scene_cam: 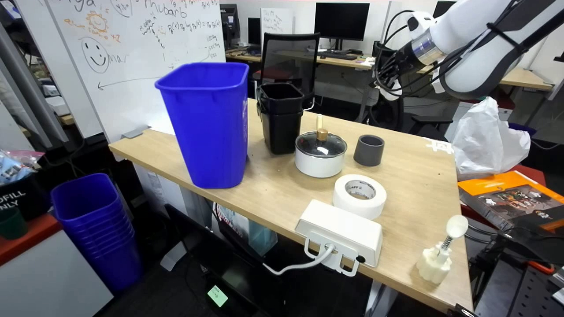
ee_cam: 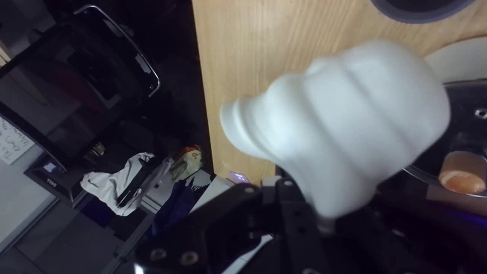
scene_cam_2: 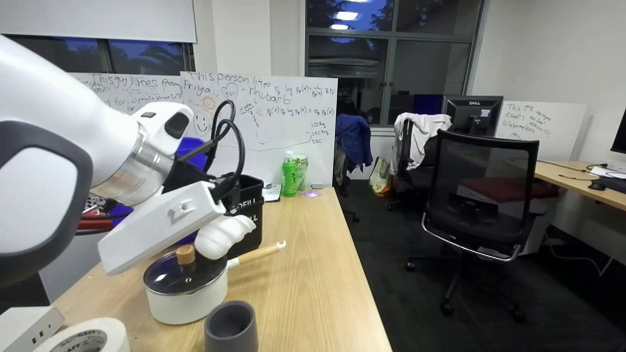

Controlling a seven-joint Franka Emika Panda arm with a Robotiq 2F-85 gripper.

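Observation:
A white, ribbed, bottle-like object (ee_cam: 347, 114) is clamped in my gripper (scene_cam_2: 230, 206), tilted, with its narrow end pointing left in the wrist view. In exterior view 2 the same white object (scene_cam_2: 223, 235) hangs in the air, seen in front of the black bins. From exterior view 1, the gripper and the object's white end (scene_cam: 390, 94) are high over the table's far side, clear of the dark grey cup (scene_cam: 368, 153). Where the fingers meet the object is mostly hidden by dark shadow.
A lidded white pot (scene_cam: 320, 163), a black bin (scene_cam: 283, 129) and a tall blue bin (scene_cam: 211, 127) stand on the table. White tape (scene_cam: 346, 203), a power box (scene_cam: 343, 227) and a cream pump dispenser (scene_cam: 434, 264) sit nearer the front. The right part of the tabletop (scene_cam: 415, 174) is bare.

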